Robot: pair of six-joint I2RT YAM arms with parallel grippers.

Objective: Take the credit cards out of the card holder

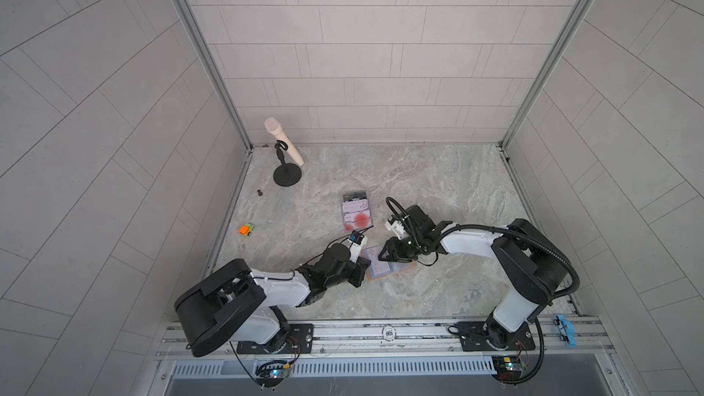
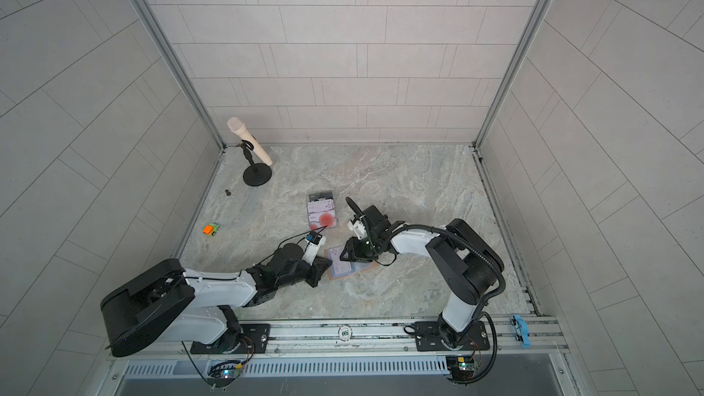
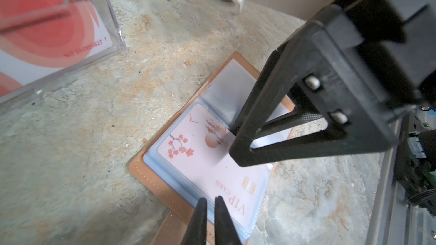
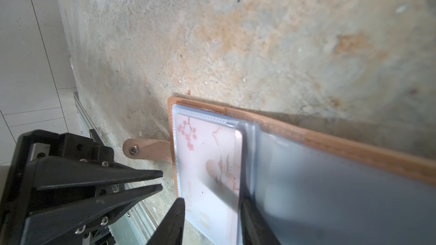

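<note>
The open leather card holder (image 3: 149, 177) with clear sleeves lies on the stone table, its strap (image 4: 145, 149) out to the left. A pink-and-white VIP card (image 3: 195, 145) sits in the left sleeve. My right gripper is open, down at that sleeve, one finger at the card's inner edge. My left gripper is at the holder's outer left side, its fingertips close together with a narrow gap and nothing visible between them.
A clear box with cards (image 1: 356, 212) lies behind the holder. A microphone on a black stand (image 1: 287, 172) and a small toy car (image 1: 245, 228) are at the left. The back right is clear.
</note>
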